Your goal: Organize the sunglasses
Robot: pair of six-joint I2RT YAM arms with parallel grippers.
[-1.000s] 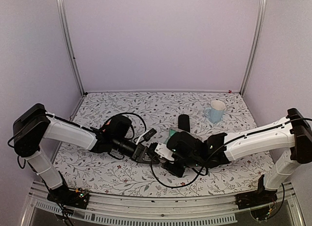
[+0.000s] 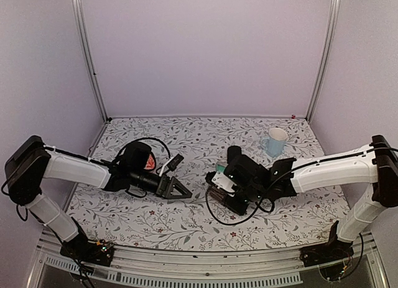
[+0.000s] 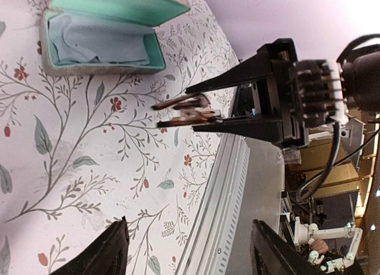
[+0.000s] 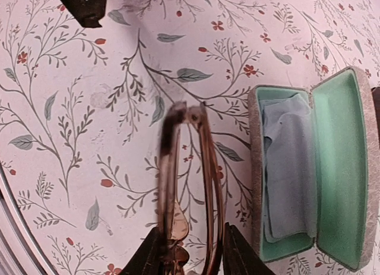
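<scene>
Brown translucent sunglasses (image 4: 211, 168) stand out from my right gripper, which is shut on them with their temples folded side by side. In the left wrist view the sunglasses (image 3: 187, 111) are blurred at the right gripper's tips. My left gripper is open, with nothing between its fingers, a short way left of the sunglasses. The glasses case (image 4: 256, 168) lies open on the table, green inside with a grey-blue cloth (image 4: 291, 168) in it. From above, the right arm hides most of the case (image 2: 221, 168).
A light-blue mug (image 2: 275, 142) stands at the back right. A dark cylinder (image 2: 234, 153) sits behind the case. Part of a red-orange item (image 2: 151, 162) shows behind the left gripper. The flowered tabletop (image 2: 180, 229) is bare in front.
My left gripper has drawn back left. The right gripper has shifted right with the sunglasses, closer to the case.
</scene>
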